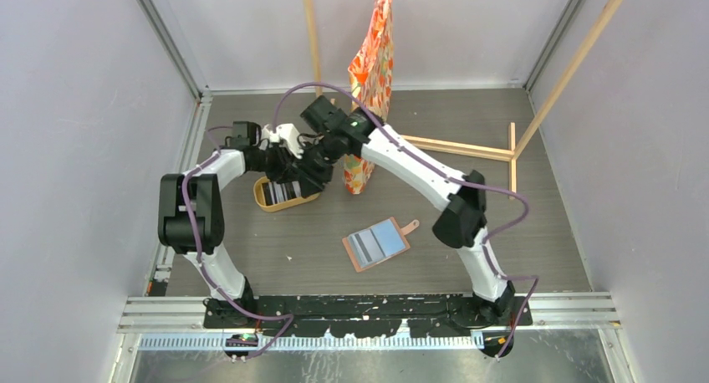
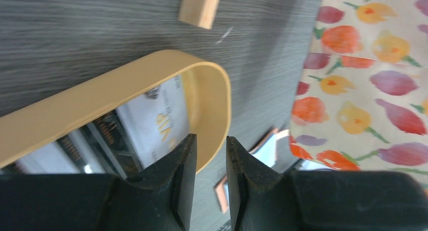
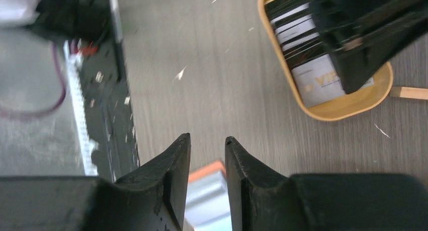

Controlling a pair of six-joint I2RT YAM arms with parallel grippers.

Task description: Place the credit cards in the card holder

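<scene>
The oval yellow card holder [image 1: 266, 204] stands at the left, filled with cards, among them a white one with gold lettering [image 2: 156, 117]. My left gripper is over the holder, its fingertips close together; whether anything is between them I cannot see. My right gripper is beside the left one, above and near the holder, with a narrow gap between its fingers and nothing visible held. In the top view the two grippers overlap, hiding part of the holder.
A wooden board with grey and blue pieces [image 1: 374, 242] lies at front centre. An orange floral cloth [image 1: 369, 74] hangs behind the right arm, close to it, beside a wooden frame [image 1: 456, 147]. The right side of the table is clear except for the wooden frame's base.
</scene>
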